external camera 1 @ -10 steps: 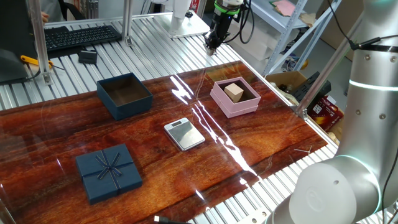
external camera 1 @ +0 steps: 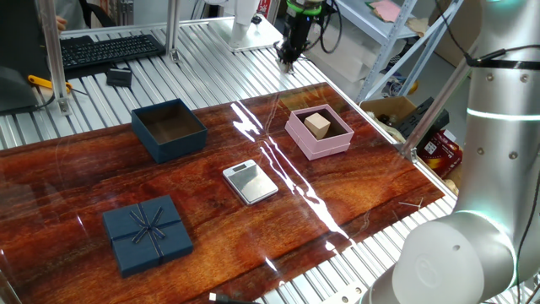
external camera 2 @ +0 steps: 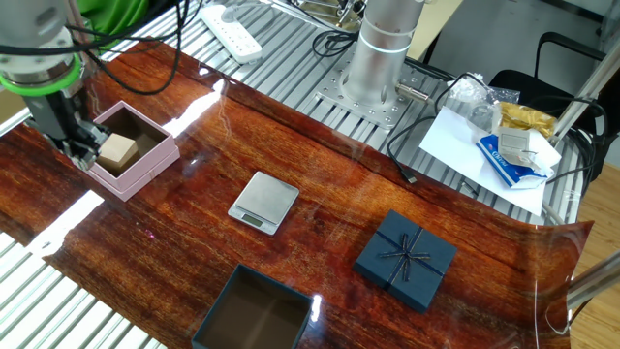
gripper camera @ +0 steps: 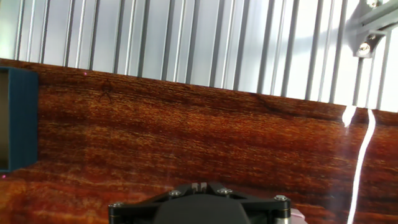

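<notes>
A pale wooden block (external camera 1: 317, 126) sits inside the open pink box (external camera 1: 319, 154) on the right part of the table. My gripper (external camera 1: 288, 66) shows at the far side, beyond the pink box. In exterior view 2, the gripper (external camera 2: 85, 155) appears close to the block (external camera 2: 117, 151) and the pink box (external camera 2: 145, 175), though the depth between them is unclear. The wrist view shows only the gripper's dark top and linkages at the bottom edge. Its finger gap cannot be made out, and nothing held is visible.
A silver scale (external camera 1: 251, 181) lies mid-table. An open dark blue box (external camera 1: 173, 147) stands behind it to the left, and a blue lid with a bow (external camera 1: 148, 234) lies nearer the front. Bare wood-patterned surface separates them. A metal post (external camera 1: 432, 116) rises at the right edge.
The arm has shifted very slightly in exterior view 1. The boxes, block, scale and lid have stayed where they were.
</notes>
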